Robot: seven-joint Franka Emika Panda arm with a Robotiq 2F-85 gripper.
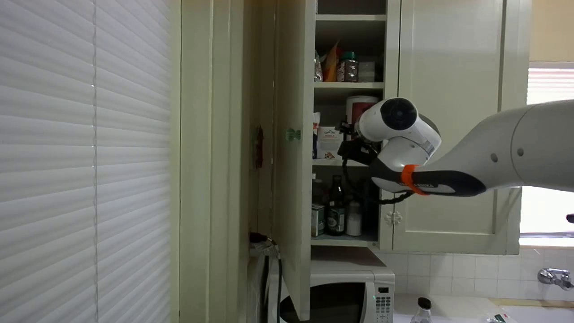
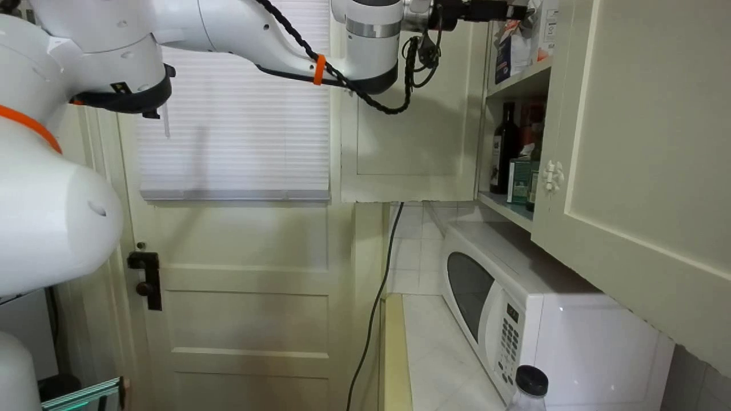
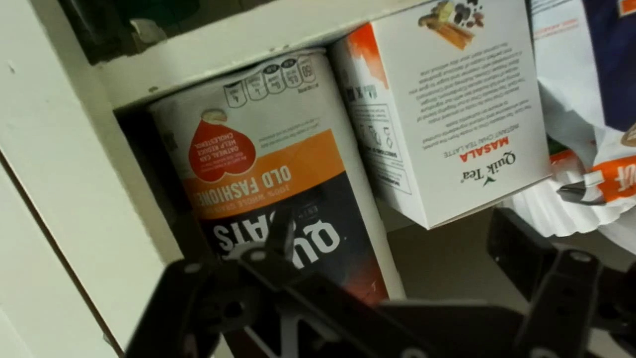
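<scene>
With its fingers wide apart, my gripper is open and empty in the wrist view, facing into a cupboard shelf. The Quaker oats canister (image 3: 262,173) stands behind the left finger, which covers part of its label. A white Quik Tea masala box (image 3: 471,113) sits beside it, beyond the gap between the fingers. To its right is a white and dark blue bag (image 3: 590,101), near the right finger. Exterior view 1 has the wrist partly in front of the canister (image 1: 355,105), with the tea box (image 1: 329,141) just left of the gripper.
The cupboard door (image 1: 293,177) hangs open to the left, and a closed door (image 1: 452,124) is on the right. Bottles (image 1: 336,210) occupy the shelf below; jars and packets fill the one above. A microwave (image 1: 344,280) stands beneath the cupboard.
</scene>
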